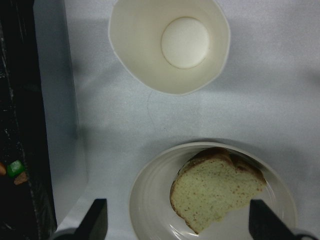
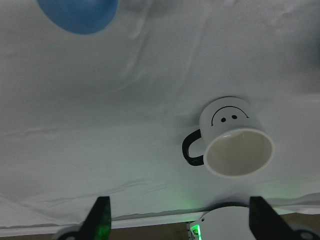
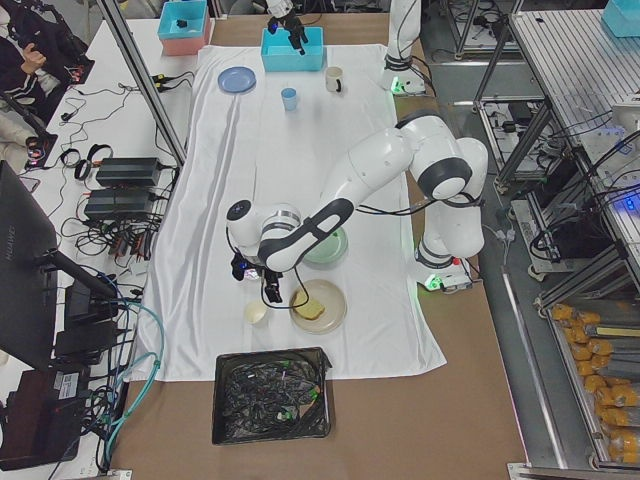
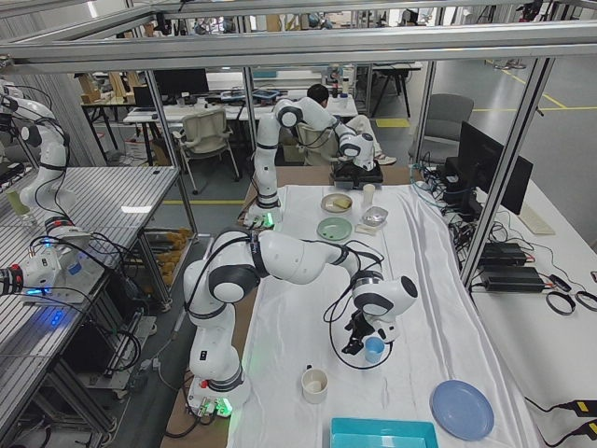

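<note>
A slice of bread (image 1: 215, 190) lies on a beige plate (image 3: 332, 320), beside a white paper cup (image 3: 255, 312). My left gripper hangs open above them, nothing between its fingers. My right gripper is open over the white cloth at the far end, near a smiley-face mug (image 2: 227, 120) and a blue cup (image 2: 77, 15).
A black lined bin (image 3: 270, 430) stands at the near edge. A green plate (image 4: 334, 228) and a foil bowl (image 4: 374, 216) sit mid-table. A blue plate (image 4: 462, 411) and a turquoise box (image 4: 382, 435) are at the far end.
</note>
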